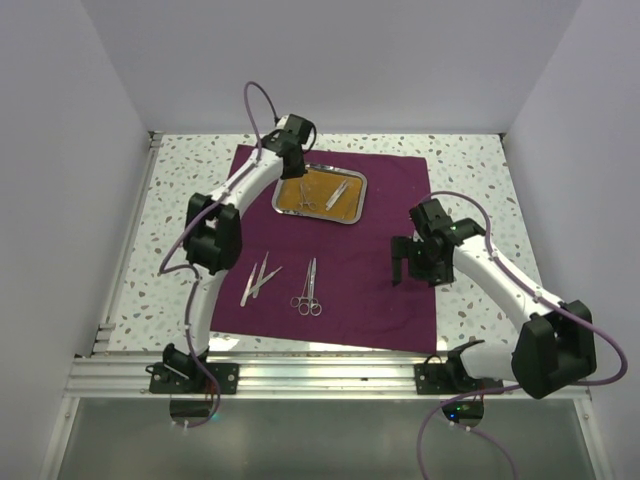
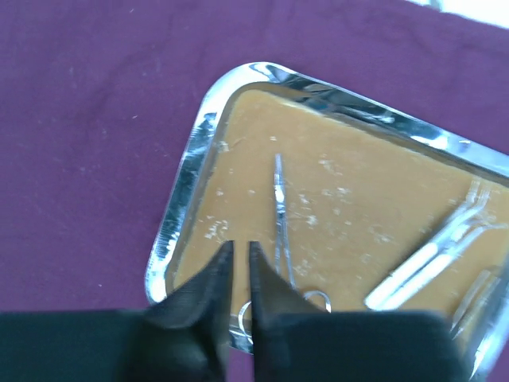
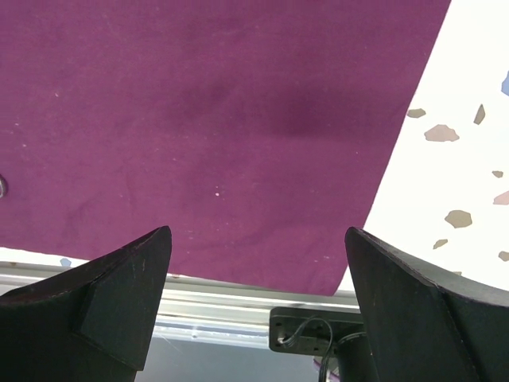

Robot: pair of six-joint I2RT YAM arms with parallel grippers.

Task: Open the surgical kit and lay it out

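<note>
The metal tray (image 1: 364, 190) stands at the back of the purple cloth (image 1: 360, 260). Inside it lie a ring-handled clamp (image 2: 280, 211), pale slim instruments (image 2: 425, 265) side by side, and another thin one (image 2: 472, 299) at the right, partly hidden. My left gripper hovers over the tray's left part, its fingertips a narrow gap apart with nothing between them. The clamp's rings show below and around those fingers. My right gripper is wide open and empty above the cloth's right side.
On the cloth's front left lie several slim instruments (image 1: 248, 287) and two ring-handled ones (image 1: 313, 288) side by side. The cloth's middle and right are bare. Speckled table (image 1: 480, 170) shows around the cloth, with a metal rail (image 1: 320, 371) along the front.
</note>
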